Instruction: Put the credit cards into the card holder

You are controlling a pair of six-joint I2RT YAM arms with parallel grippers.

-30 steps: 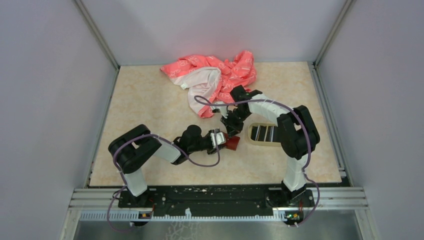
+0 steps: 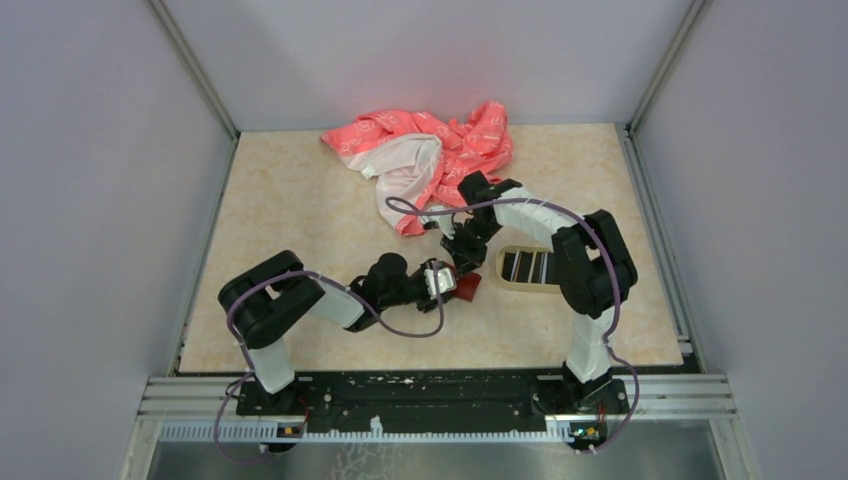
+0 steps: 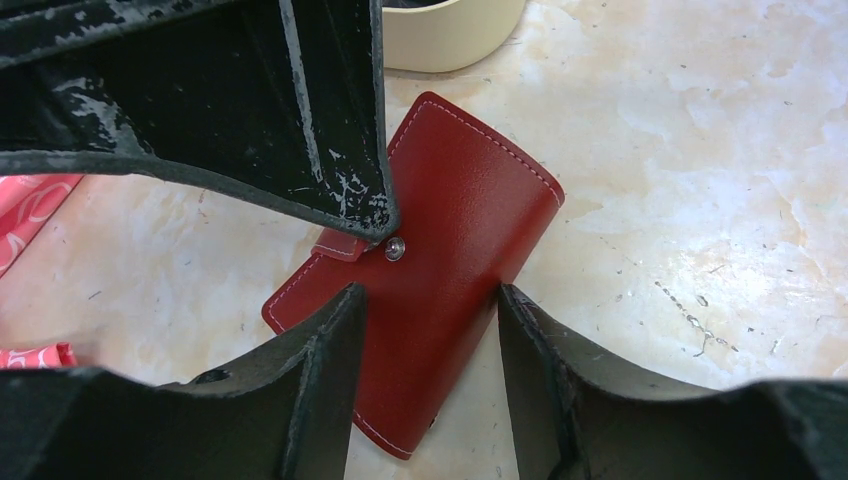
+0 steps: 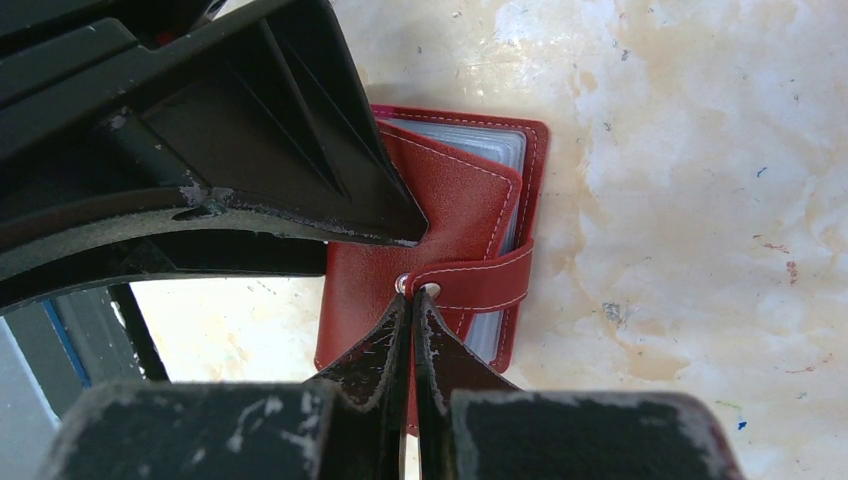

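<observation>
The dark red card holder (image 3: 470, 190) lies folded over on the table. Clear sleeves (image 4: 508, 148) stick out past its cover in the right wrist view, and a snap strap (image 4: 490, 283) crosses its edge. My left gripper is part open over the holder, its fingertips either side of the folded edge. My right gripper is shut at the strap's end by the metal snap; whether the strap is pinched cannot be made out. No card can be told apart in these views.
Right of the holder stands a cream oval basket (image 2: 528, 288) with dark, striped contents, partly under the right arm. A crumpled pink and white cloth (image 2: 430, 150) lies at the back. The table's left side and front are clear.
My left gripper has shifted very slightly to the right over the holder. The right arm has hardly moved.
</observation>
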